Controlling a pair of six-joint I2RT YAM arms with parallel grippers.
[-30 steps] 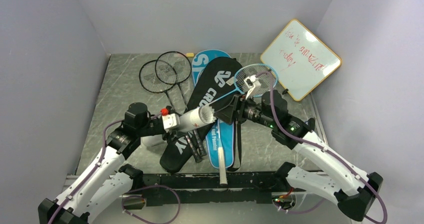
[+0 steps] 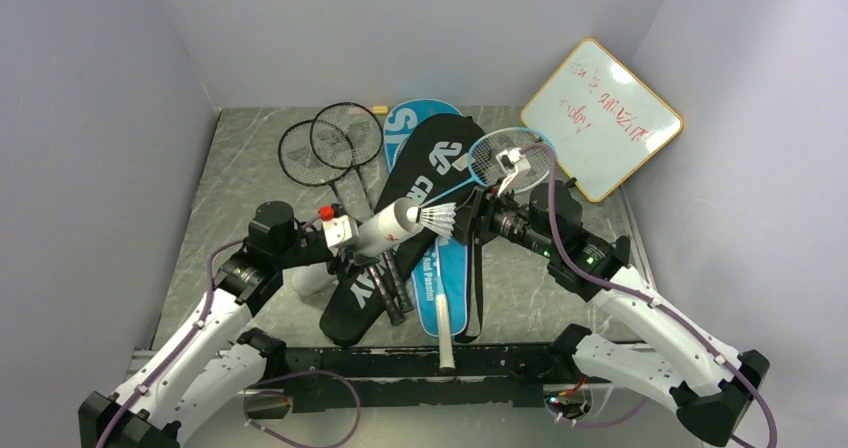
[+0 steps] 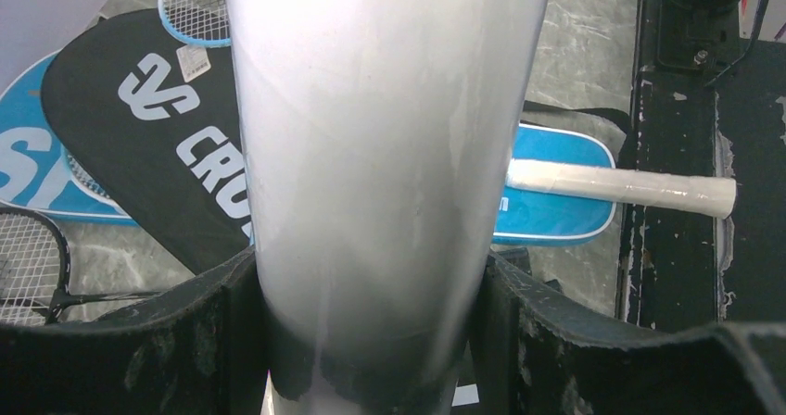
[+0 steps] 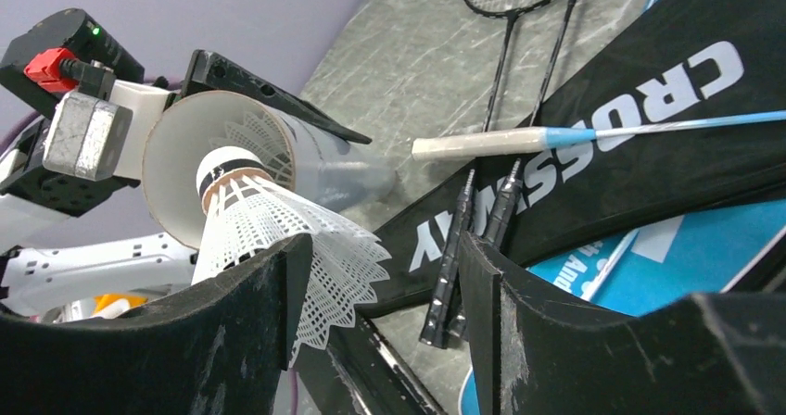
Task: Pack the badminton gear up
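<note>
My left gripper (image 2: 352, 252) grips a white shuttlecock tube (image 2: 383, 230) raised above the black racket bag (image 2: 433, 153), its mouth facing right. In the right wrist view a white shuttlecock (image 4: 287, 262) sits cork-first at the tube's opening, skirt sticking out. My right gripper is part open beside the skirt, its left finger over the skirt's edge; nothing shows clamped between the fingers. Two black rackets (image 2: 310, 158) lie at left, a blue racket (image 2: 505, 153) at right. A blue bag (image 2: 405, 118) lies beneath the black one.
A whiteboard (image 2: 600, 118) leans at the back right. A second white cylinder (image 2: 312, 280) lies under the left arm. The grey mat (image 2: 235, 178) is clear at the far left; grey walls enclose the back and sides, and a dark rail (image 2: 500, 358) runs along the front.
The shuttlecock now sticks out at the tube's mouth, its skirt more visible than one second ago. My right gripper has shifted slightly right; the tube has moved slightly toward the back.
</note>
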